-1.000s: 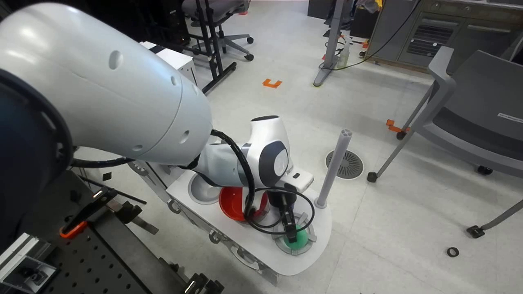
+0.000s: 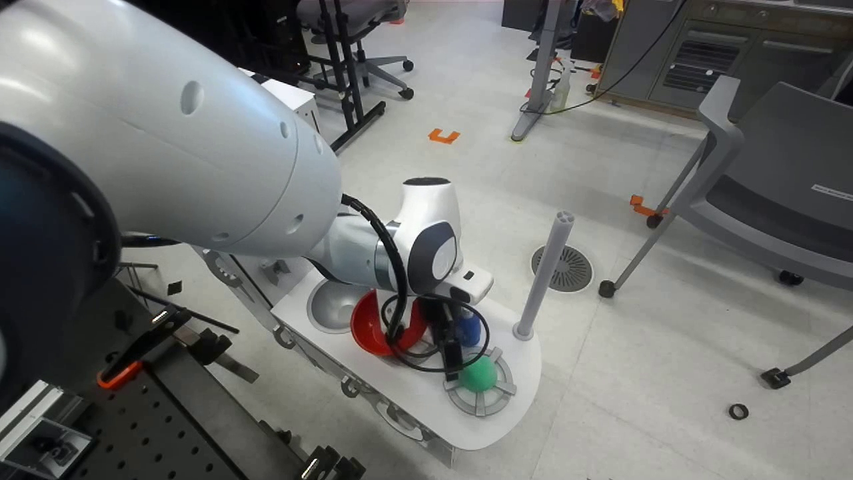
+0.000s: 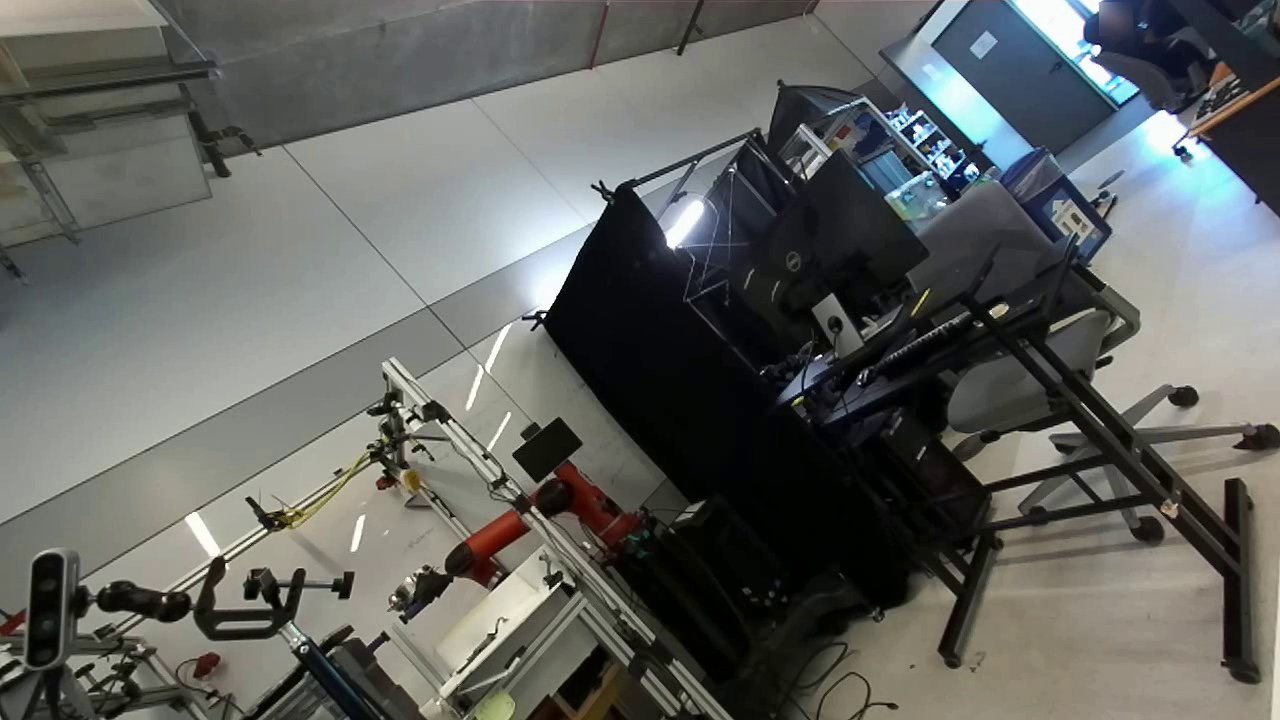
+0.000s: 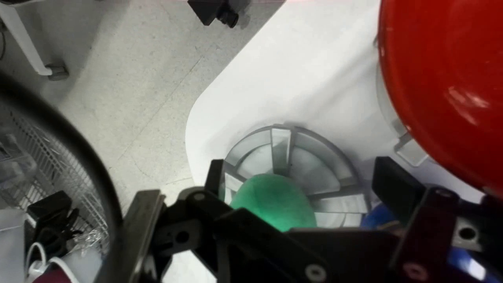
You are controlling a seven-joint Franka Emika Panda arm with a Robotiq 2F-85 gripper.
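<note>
A green ball-like object [image 2: 479, 373] rests on the grey round burner [image 2: 480, 409] of a white toy-kitchen counter. My gripper is open above the burner, its black fingers [image 4: 214, 178] spread apart. In the wrist view, the green object [image 4: 273, 198] appears between them, closer to the left finger, with its lower part hidden by the gripper's body. To the right is a red bowl [image 4: 448, 89], cut off by the frame. Part of a blue object [image 4: 378, 216] shows behind the right finger; from outside, this blue object [image 2: 469, 329] appears beside the gripper.
The silver sink basin [image 2: 329, 308] lies left of the bowl. A grey post [image 2: 546, 272] rises at the counter's far edge. The counter's rounded near end [image 2: 472, 436] is clear. A loop of black cable hangs around the gripper.
My arm and gripper have shifted left and back from the green object. That object now appears slightly higher and left on the burner, and the red bowl slightly left.
</note>
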